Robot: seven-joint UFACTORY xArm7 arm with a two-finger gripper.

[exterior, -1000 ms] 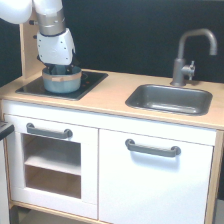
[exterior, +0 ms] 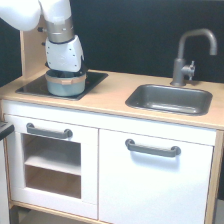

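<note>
A grey-blue pot (exterior: 66, 87) sits at the front of the black stovetop at the upper left, by the counter's front edge. Directly over it, my arm reaches down from the top of the view, and my gripper (exterior: 66, 73) is at the pot's mouth. The white wrist hides most of the fingers, so whether they are open or shut does not show, nor whether they grip the pot. The pot's inside is hidden too.
The black stovetop (exterior: 94, 80) lies on a wooden counter (exterior: 112, 97). On the right are an empty metal sink (exterior: 170, 98) and a grey faucet (exterior: 183, 68). Below are an open-fronted oven (exterior: 53, 163) and a shut cabinet door (exterior: 150, 180). Bare counter lies between stovetop and sink.
The wrist has come lower and slightly right, covering the dark fingers that showed before. The pot has shifted a little right and towards the front edge.
</note>
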